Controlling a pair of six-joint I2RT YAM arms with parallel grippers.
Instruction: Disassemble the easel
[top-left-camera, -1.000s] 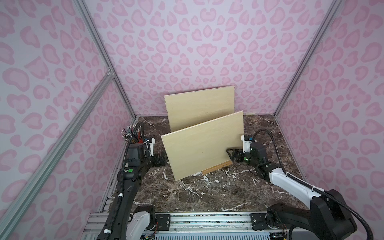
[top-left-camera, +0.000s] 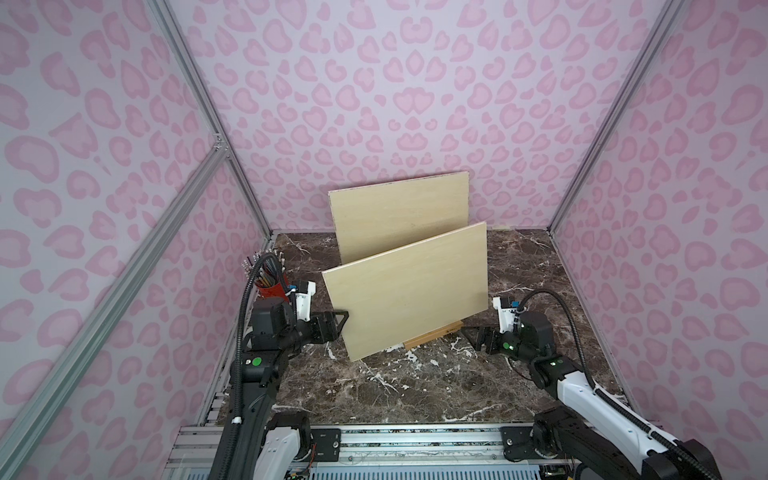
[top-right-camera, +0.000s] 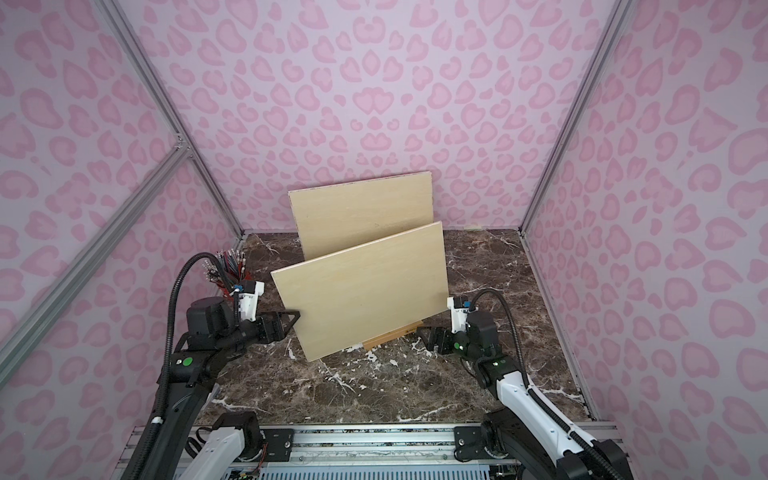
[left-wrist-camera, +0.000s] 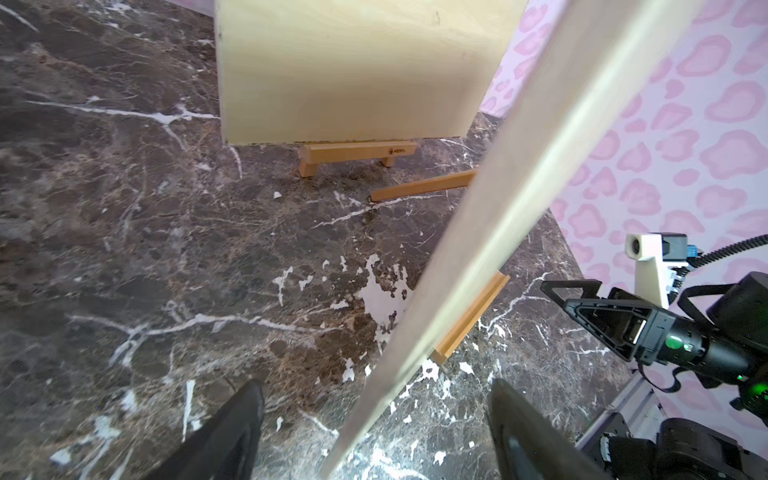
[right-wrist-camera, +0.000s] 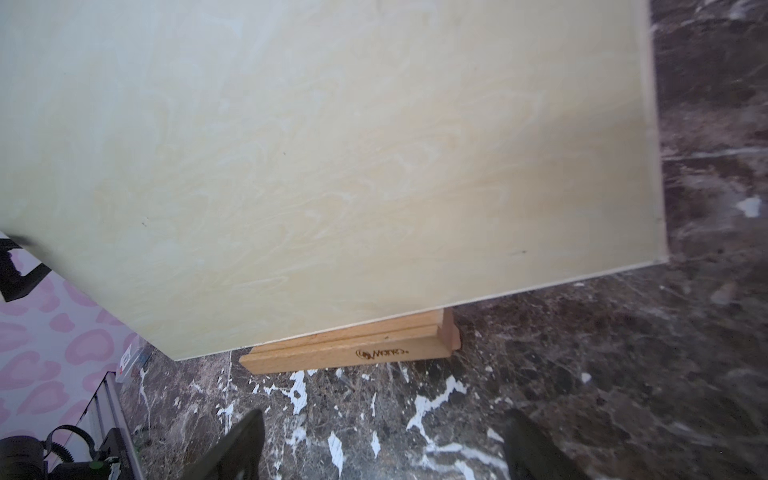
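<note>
The front pale board (top-left-camera: 408, 292) leans, slightly rotated, with its lower edge over a small wooden easel ledge (right-wrist-camera: 352, 350). At the board's left edge is my left gripper (top-left-camera: 339, 321). It stands part open, and in the left wrist view the board's edge (left-wrist-camera: 488, 216) runs between its spread fingers. The rest of the front easel is mostly hidden behind the board; a wooden bar (left-wrist-camera: 424, 186) lies low behind it. My right gripper (top-left-camera: 472, 337) hovers near the ledge's right end, below the board's right side, open with nothing between its fingers.
Farther back, a second pale board (top-left-camera: 400, 212) rests over another wooden ledge (left-wrist-camera: 356, 151). A red holder (top-left-camera: 272, 289) full of brushes stands behind the left arm. Clear marble table (top-left-camera: 400, 392) lies in front of the boards.
My left gripper has moved right, onto the front board's left edge, and its fingers have spread. My right gripper has come down and nearer the front, away from the board's face. Both boards stay put.
</note>
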